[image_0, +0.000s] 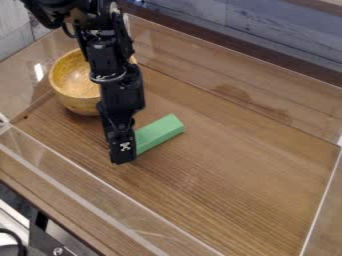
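Note:
The black gripper (123, 142) is low over the wooden table, its fingertips at the left end of a green block (160, 134) that lies on the surface. Whether the fingers grip the block or rest beside it is unclear. A yellow bowl (75, 78) sits behind and left of the gripper, partly hidden by the arm.
The table (247, 160) is clear to the right and in front. A pale raised edge runs along the front and the far right, and the left side has a border near the bowl.

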